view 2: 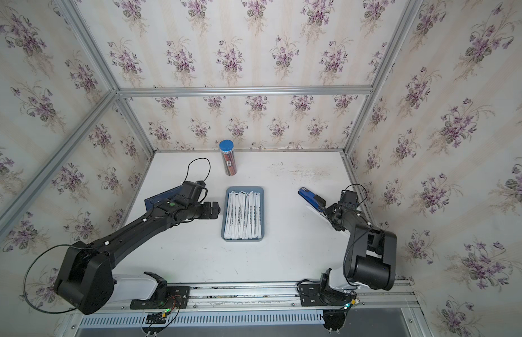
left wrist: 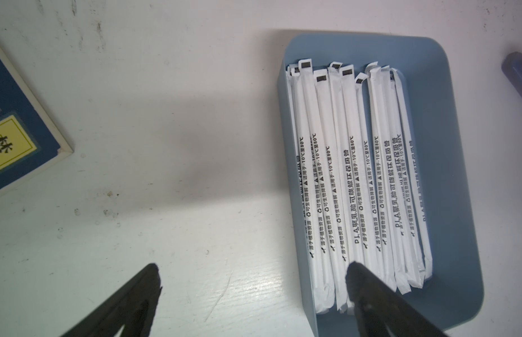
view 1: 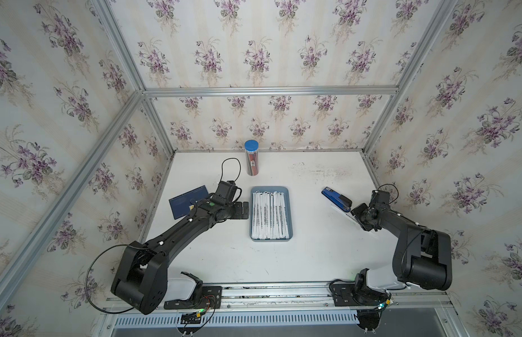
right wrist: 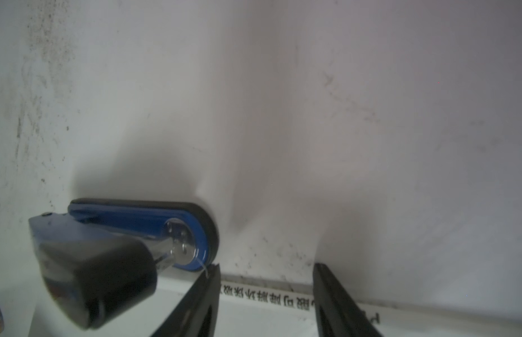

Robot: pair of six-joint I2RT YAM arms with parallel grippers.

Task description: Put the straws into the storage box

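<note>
A blue-grey storage box (left wrist: 452, 168) (view 1: 289, 213) at the table's middle holds several paper-wrapped straws (left wrist: 351, 185) lying lengthwise. My left gripper (view 1: 242, 210) is open at the box's left, one fingertip over its edge in the left wrist view. A single white wrapped straw (right wrist: 283, 300) lies on the right of the table beside a blue stapler (right wrist: 126, 216) (view 1: 335, 199). My right gripper (view 1: 362, 216) is open just over that straw, its fingers spaced apart along the straw's length, with nothing visibly held.
A dark blue book (view 1: 185, 202) lies at the left under the left arm. A tall tube with a blue lid (view 1: 251, 158) stands at the back. The front and back right of the white table (view 1: 311, 258) are clear.
</note>
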